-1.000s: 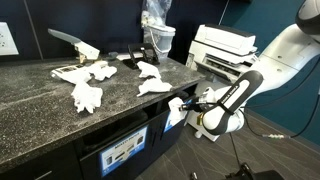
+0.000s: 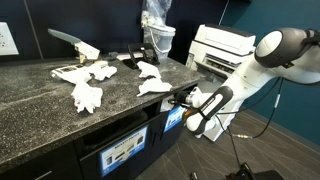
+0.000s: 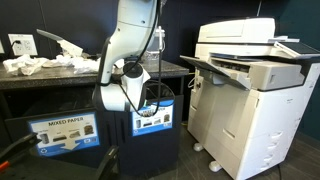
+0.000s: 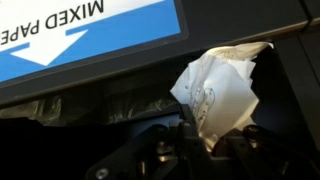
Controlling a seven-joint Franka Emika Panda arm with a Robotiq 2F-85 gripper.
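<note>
A crumpled white paper (image 4: 218, 88) sticks up between the fingers of my gripper, which is shut on it. In the wrist view, the paper is in front of a dark bin opening, below a blue and white MIXED PAPER label (image 4: 90, 30) seen upside down. Clear plastic liner (image 4: 135, 105) shows inside that opening. Exterior view 1 has my gripper (image 2: 182, 101) low at the front of the dark cabinet, just under the countertop edge. The arm hides the gripper in exterior view 2.
Several crumpled white papers (image 2: 87, 97) lie on the dark countertop (image 2: 40, 115), which overhangs the bins. A second bin label (image 3: 152, 118) is on the cabinet front. To the right stands a large white printer (image 3: 240, 100). Floor in front is mostly clear.
My arm has moved left in exterior view 1, bringing the gripper and its paper closer to the cabinet front. Papers on the counter have stayed put.
</note>
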